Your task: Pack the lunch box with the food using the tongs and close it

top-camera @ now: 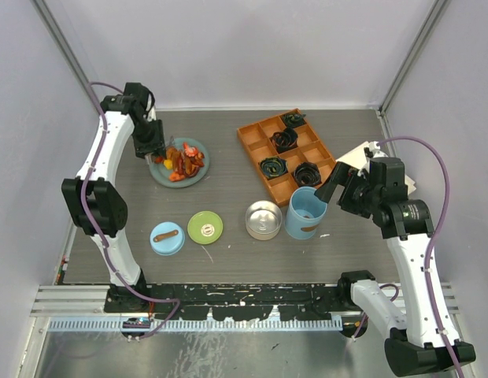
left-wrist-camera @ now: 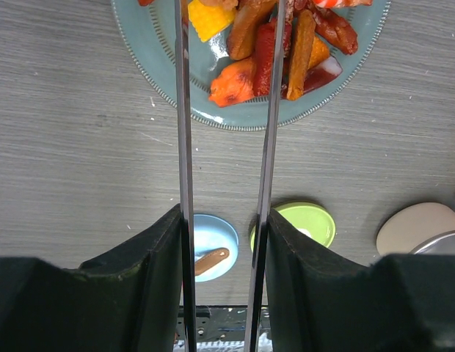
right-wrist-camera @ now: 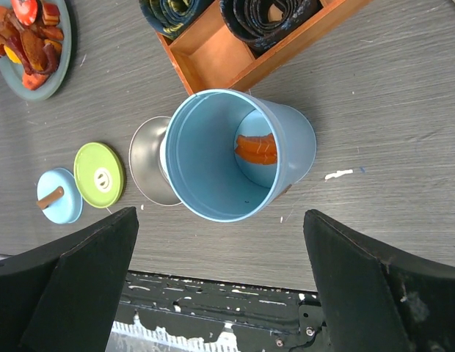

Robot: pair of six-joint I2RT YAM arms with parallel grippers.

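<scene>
A teal plate (top-camera: 161, 176) of sausages, corn and other food pieces (top-camera: 185, 161) lies at the back left. My left gripper (top-camera: 159, 153), fitted with long metal prongs, hangs over its left part; in the left wrist view the prongs reach over the food, apart, their tips out of frame. My right gripper (top-camera: 342, 183) stands open above a tall blue cup (right-wrist-camera: 205, 161), which holds an orange piece (right-wrist-camera: 255, 149). Left of the cup are a steel container (top-camera: 264, 216), a green lid (top-camera: 205, 227) and a blue lid (top-camera: 167, 245) with a brown strip.
An orange compartment tray (top-camera: 256, 142) with dark rolled items stands at the back right. Cream sheets (top-camera: 358, 157) lie at the right, partly behind my right arm. The front middle of the table between plate and lids is clear.
</scene>
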